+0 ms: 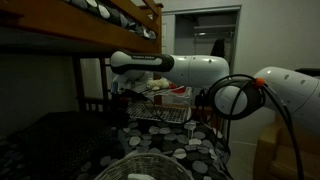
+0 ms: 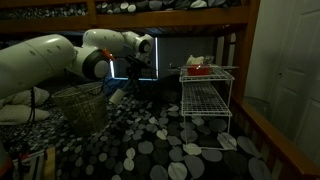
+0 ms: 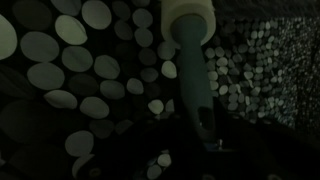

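Note:
What looks like a lint roller, with a teal handle (image 3: 192,75) and a white roll (image 3: 188,10), extends from my gripper in the wrist view. The gripper is shut on the handle. In exterior view 2 the white roll (image 2: 117,97) hangs tilted below the arm, close to the woven basket (image 2: 82,108). The gripper (image 1: 120,102) is dark and hard to make out in exterior view 1, beyond the basket's rim (image 1: 148,158). From that side the roller cannot be made out.
A white wire rack (image 2: 204,98) with a red-and-white item (image 2: 203,71) on top stands on the dotted bedding (image 2: 190,152). An upper bunk rail (image 2: 170,19) crosses above. Something white (image 1: 140,177) lies in the basket.

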